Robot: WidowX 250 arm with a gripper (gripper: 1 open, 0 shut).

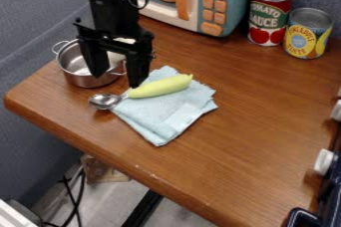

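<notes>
A black gripper hangs over the left side of the wooden table, its two dark fingers apart, above a steel pot that it partly hides. Nothing shows between the fingers. A yellow corn-like object lies on a folded light blue cloth, just right of the gripper. A metal spoon lies at the cloth's left edge.
A toy microwave stands at the back, with a tomato can and a yellow can to its right. A dark appliance with white knobs lines the right edge. The table's middle right is clear.
</notes>
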